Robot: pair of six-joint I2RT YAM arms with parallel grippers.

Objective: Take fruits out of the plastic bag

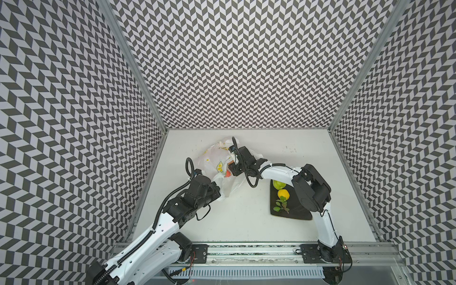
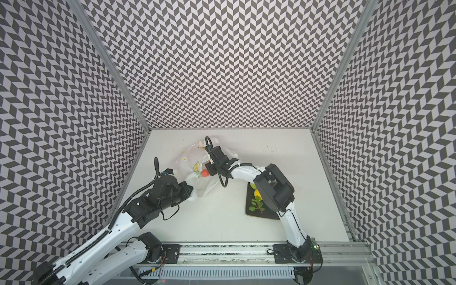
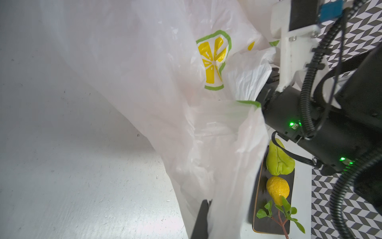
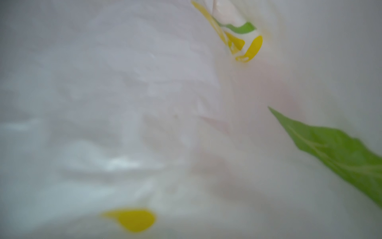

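Observation:
A crumpled white plastic bag lies at mid-table, with lemon prints. An orange-red fruit shows beside my right gripper, which is inside the bag, its fingers hidden. The right wrist view holds blurred plastic with printed yellow and green shapes, and a green leaf. My left gripper is at the bag's near end; in the left wrist view a dark finger sits among gathered plastic, shut on it.
A dark tray at the right holds a green pear-like fruit, a yellow lemon and a leafy sprig. The front middle and back of the table are clear.

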